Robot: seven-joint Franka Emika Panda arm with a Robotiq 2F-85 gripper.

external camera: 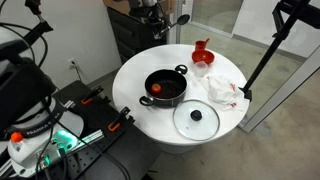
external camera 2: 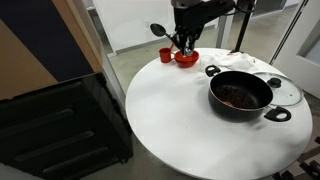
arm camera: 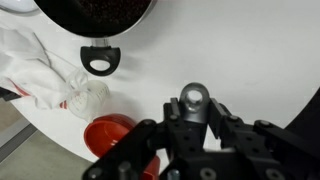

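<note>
A long-handled spoon or ladle is in my gripper, which is shut on its handle. The handle's silver end (arm camera: 194, 97) shows between the fingers in the wrist view. Its dark head (external camera: 183, 19) sticks out to the right of the gripper in exterior view 1, and the head (external camera 2: 157, 30) points up and left in exterior view 2. Gripper and utensil are above the far part of the white round table (external camera 2: 165, 110), clear of the black pot (external camera 2: 217, 95). Dark, bean-like contents (arm camera: 112, 8) lie in the pot.
A red bowl (arm camera: 107, 133) and red cup (external camera: 201, 44) stand near the far edge. A white cloth (external camera: 224, 88) lies at the right, near the glass lid (external camera: 205, 127). Open tabletop lies left of the pot in exterior view 2.
</note>
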